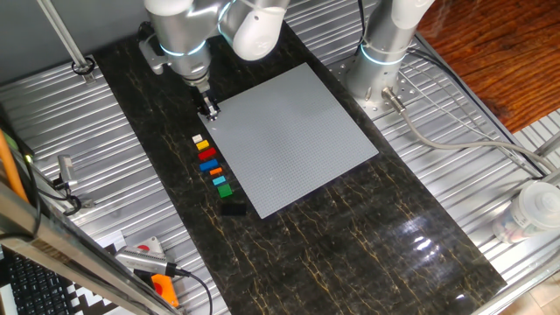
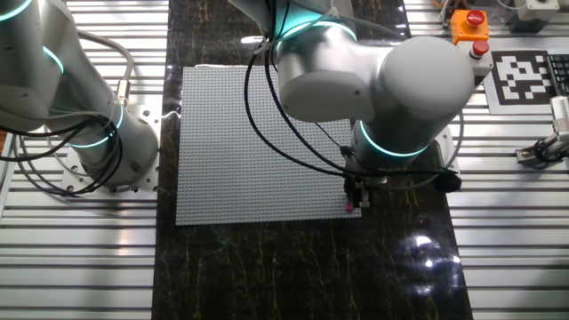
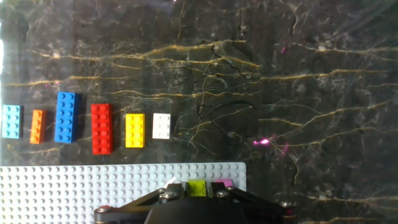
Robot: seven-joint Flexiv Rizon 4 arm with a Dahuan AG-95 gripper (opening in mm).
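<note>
My gripper (image 1: 211, 113) is over the corner of the grey baseplate (image 1: 293, 140) nearest the row of bricks. In the wrist view a lime-green brick (image 3: 197, 188) sits between its fingers, which appear shut on it. A magenta brick (image 3: 223, 182) is just beside the right finger at the plate's corner; part of it is hidden by that finger. In the second exterior view the magenta brick (image 2: 349, 208) shows at the plate's edge, under the arm. Whether the lime-green brick touches the plate cannot be told.
Beside the plate lie loose bricks: white (image 3: 161, 126), yellow (image 3: 135, 130), red (image 3: 101, 129), blue (image 3: 65, 117), orange (image 3: 37, 126), light blue (image 3: 12, 121), and green (image 1: 225, 190). Most of the plate is bare. My own arm's base (image 1: 372, 79) stands past its far side.
</note>
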